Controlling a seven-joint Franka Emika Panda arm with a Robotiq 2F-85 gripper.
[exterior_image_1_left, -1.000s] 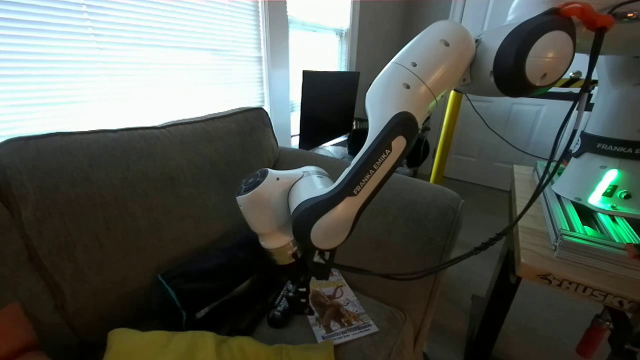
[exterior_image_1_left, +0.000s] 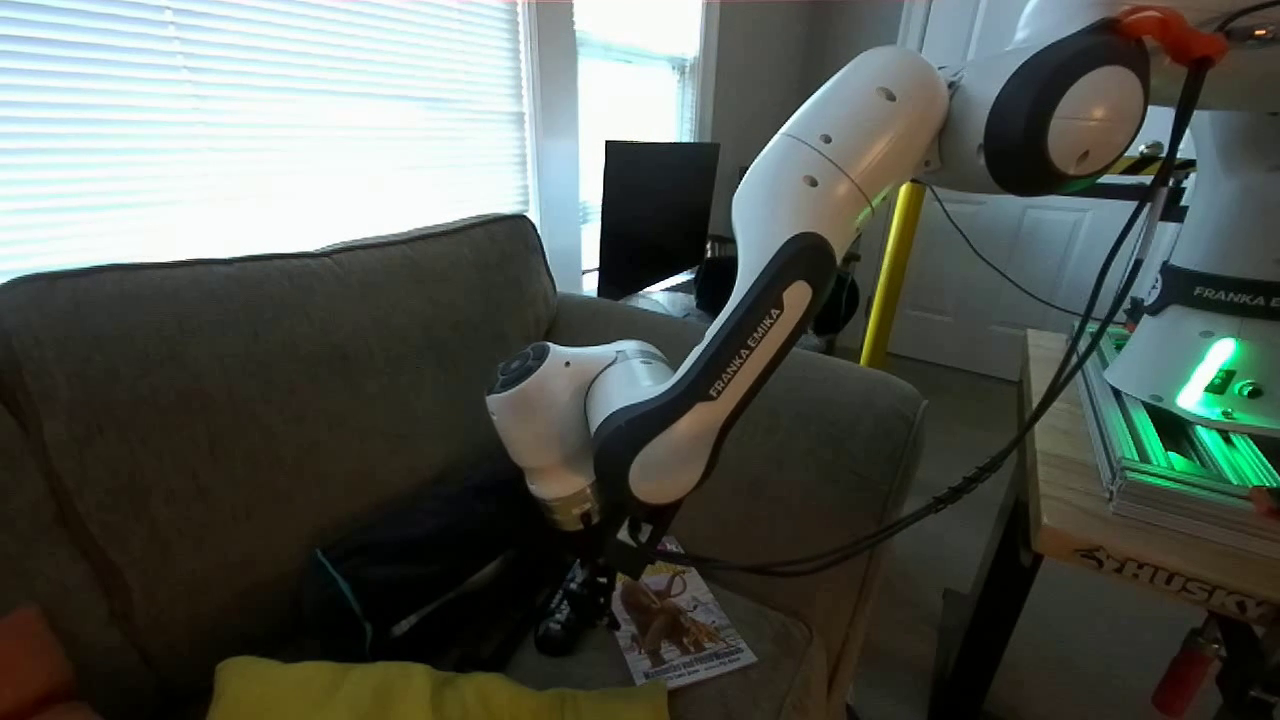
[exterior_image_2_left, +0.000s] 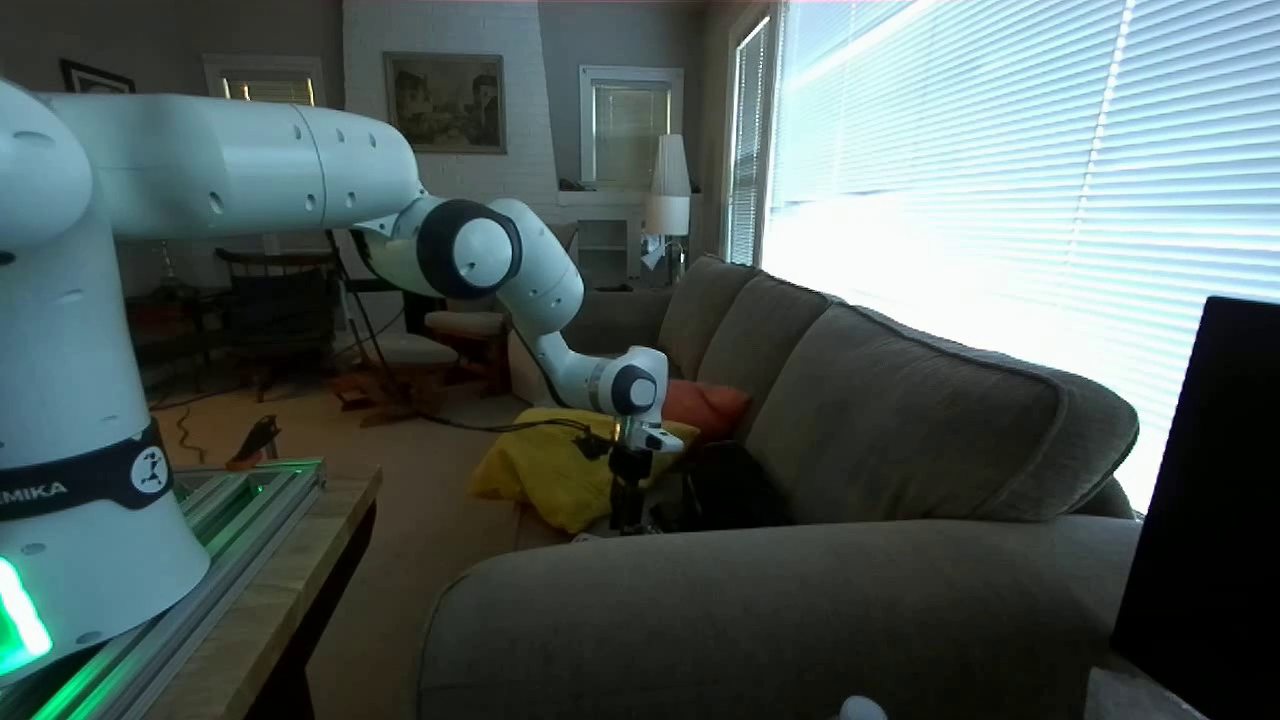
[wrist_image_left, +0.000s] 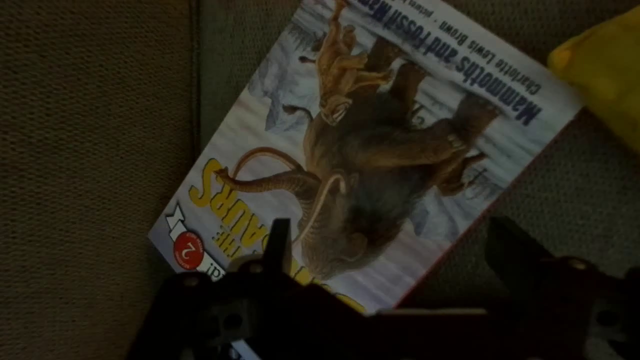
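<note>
A book (wrist_image_left: 372, 138) with a mammoth on its cover lies flat on the sofa seat; the same book (exterior_image_1_left: 678, 624) shows beside my gripper (exterior_image_1_left: 597, 596) in exterior view 1. Seen from the wrist, my gripper is open, its dark fingers (wrist_image_left: 279, 243) set wide apart. One finger overlaps the book's cover; the other is beyond its edge, over the seat. A small black object (exterior_image_1_left: 558, 632) rests next to the book, partly hidden by the gripper. Darkness hides the area low between the fingers.
A black bag (exterior_image_1_left: 420, 588) lies against the sofa back (exterior_image_1_left: 276, 408). A yellow cloth or pillow (exterior_image_1_left: 432, 692) covers the seat's near side, with an orange pillow (exterior_image_2_left: 705, 408) beyond. The sofa arm (exterior_image_2_left: 768, 612) rises beside the book. A cable (exterior_image_1_left: 840, 554) hangs from my arm.
In exterior view 1 my wrist has shifted slightly down and to the right, covering a little more of the book. The book and black object have not visibly moved.
</note>
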